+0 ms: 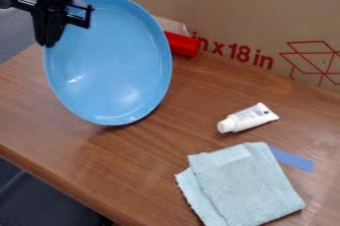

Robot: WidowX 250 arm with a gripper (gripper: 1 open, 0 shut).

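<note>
My black gripper is at the upper left, shut on the rim of a large blue plate. The plate is held steeply tilted, its face toward the camera, over the left part of the wooden table. A white tube lies at the right, and a folded pale cloth lies near the front right.
A cardboard box stands along the back. A red object lies in front of it, partly behind the plate. A blue tape strip is on the table beside the cloth. The middle of the table is clear.
</note>
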